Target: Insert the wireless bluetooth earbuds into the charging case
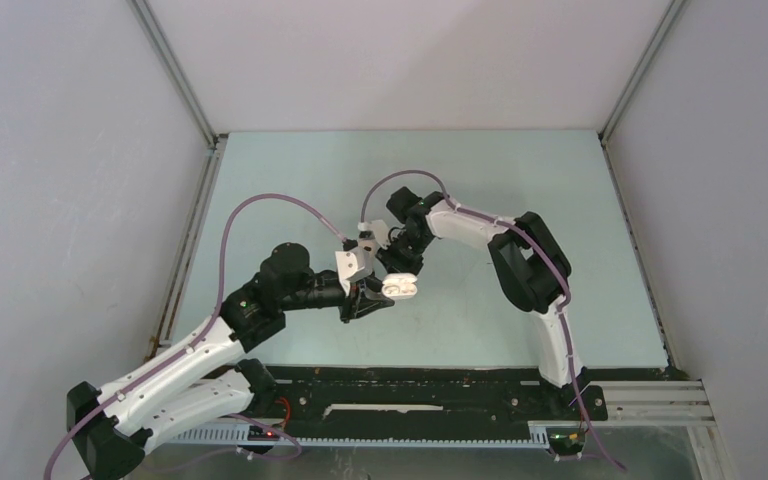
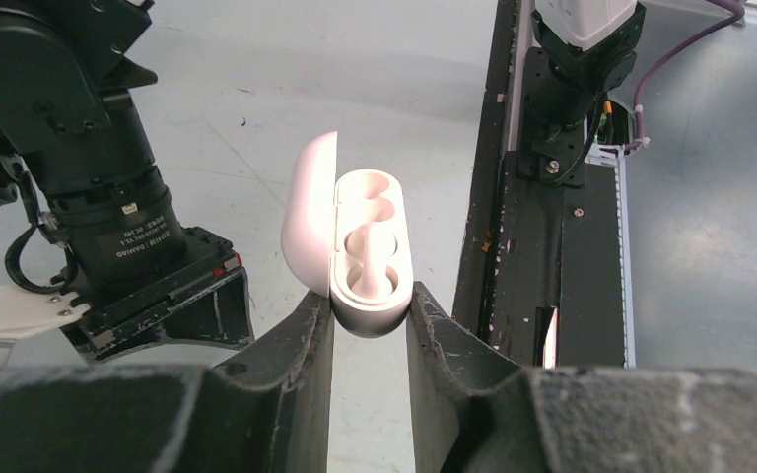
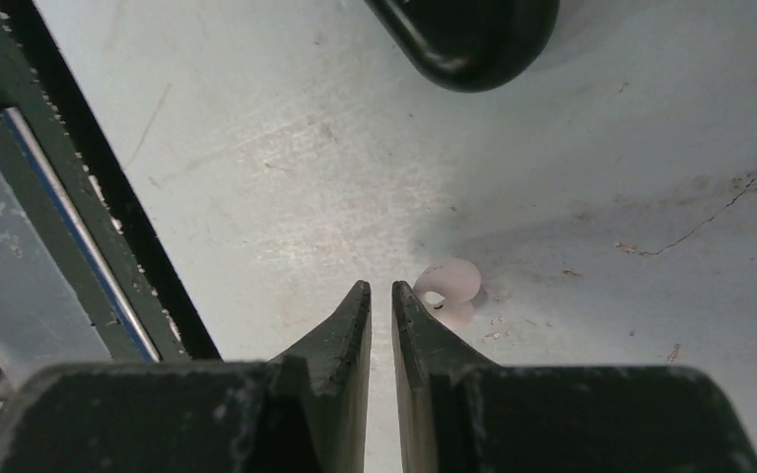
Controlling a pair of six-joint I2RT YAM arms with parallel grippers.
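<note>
My left gripper is shut on the white charging case (image 2: 370,306), seen in the top view (image 1: 399,286) near the middle with its lid open; one earbud seems seated in it, the other slot looks empty. My right gripper points down just behind the case in the top view, its fingertips a small gap apart. In the right wrist view a pale earbud (image 3: 449,281) lies on the table beside the right fingertips, with nothing visible between them.
Both arms are close together at the centre. The table (image 1: 520,170) is clear at the back and sides. A dark front rail (image 1: 460,395) runs along the near edge.
</note>
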